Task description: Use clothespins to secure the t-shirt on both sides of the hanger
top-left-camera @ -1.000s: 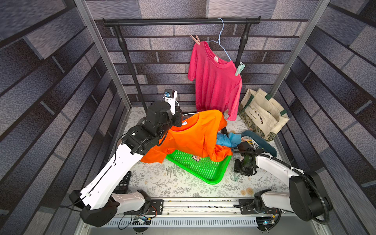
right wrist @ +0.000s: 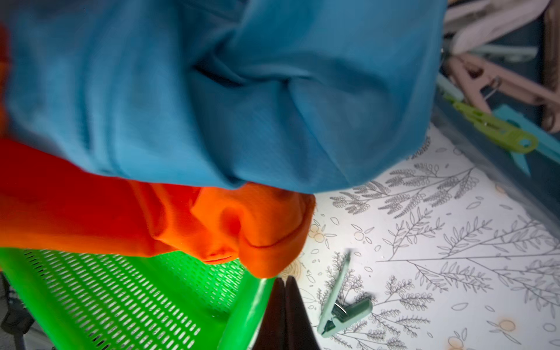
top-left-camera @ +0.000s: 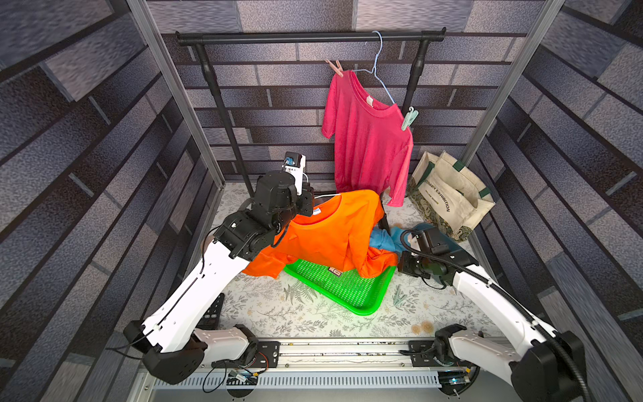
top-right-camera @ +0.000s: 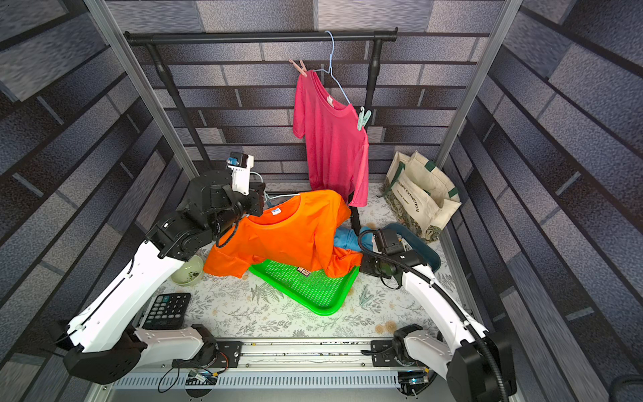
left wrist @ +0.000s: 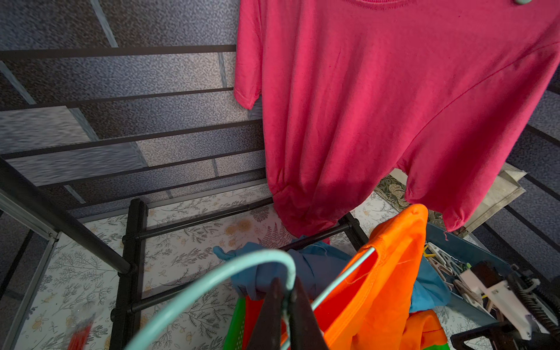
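Note:
The orange t-shirt (top-left-camera: 335,234) hangs on a pale blue hanger (left wrist: 344,277) above the green basket. My left gripper is shut on the thin hanger near its hook, holding hanger and shirt raised. I see no clothespin on the orange shirt's visible parts; its left shoulder is hidden by my left arm. My right gripper is shut, with nothing showing between its fingers, close to the orange sleeve and the basket's edge. A green clothespin (right wrist: 344,315) lies on the table just to its right.
A pink t-shirt (top-left-camera: 368,134) hangs on the rack with a clothespin at each shoulder. Blue cloth (right wrist: 233,99) lies beside the orange sleeve. A dark blue bin (top-right-camera: 428,253) of clothespins and a tote bag (top-left-camera: 448,191) stand at right. The green basket (top-left-camera: 365,309) sits below.
My right gripper has moved forward, closer to the orange sleeve and blue cloth, and its arm now covers much of the bin. The left arm and orange shirt have shifted only slightly.

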